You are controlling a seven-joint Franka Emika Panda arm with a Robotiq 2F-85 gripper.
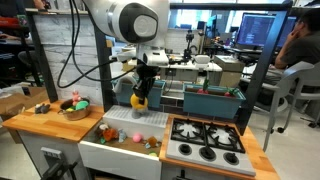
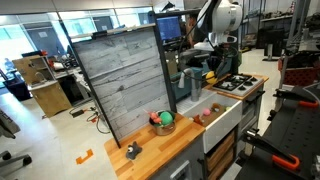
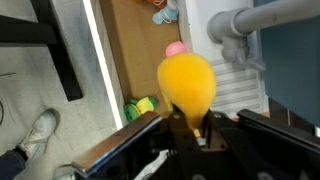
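Note:
A yellow object (image 3: pixel 187 83), rounded at its end, is held between the fingers of my gripper, which is shut on it. In exterior view 1 the yellow object (image 1: pixel 139 102) hangs beneath the gripper, over the back of the sink area. Below is an open drawer (image 1: pixel 105 153) with several small toys inside. A pink ball (image 3: pixel 176 48) and a green and yellow toy (image 3: pixel 140 107) lie in that drawer in the wrist view. The yellow object's exact kind is hard to tell.
The grey faucet (image 3: pixel 232 45) stands close beside the held object. A bowl of toys (image 1: pixel 75 109) sits on the left wooden counter. To the right lies a stove top (image 1: pixel 207 138), with green baskets (image 1: pixel 210 102) hanging behind it.

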